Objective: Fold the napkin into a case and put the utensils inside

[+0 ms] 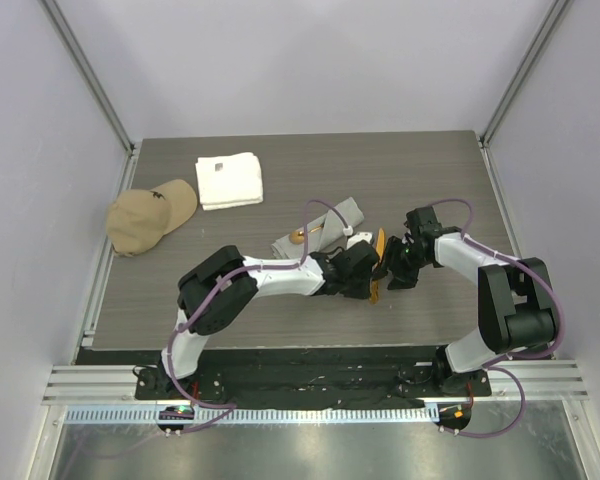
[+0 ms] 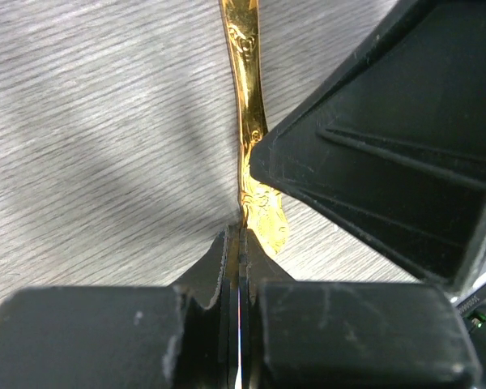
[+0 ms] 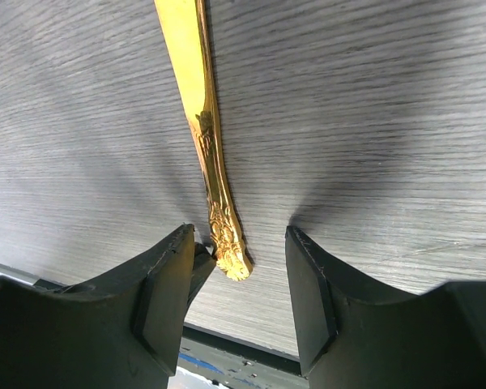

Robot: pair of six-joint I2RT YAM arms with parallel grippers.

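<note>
A gold knife [image 3: 215, 186] lies upright in the top view between the grippers, on the bare table, its engraved handle end toward the near edge. My left gripper is shut at that handle end; nothing clear shows between its fingertips. My right gripper is open just over the knife's handle, which lies near its left finger. The grey folded napkin [image 1: 342, 212] lies diagonally left of the knife, with a gold utensil [image 1: 300, 236] on or in it, partly hidden by the left arm.
A stack of white cloths [image 1: 230, 180] and a tan cap [image 1: 140, 220] lie at the back left. The table [image 1: 380, 160] is clear behind the napkin and toward the back right.
</note>
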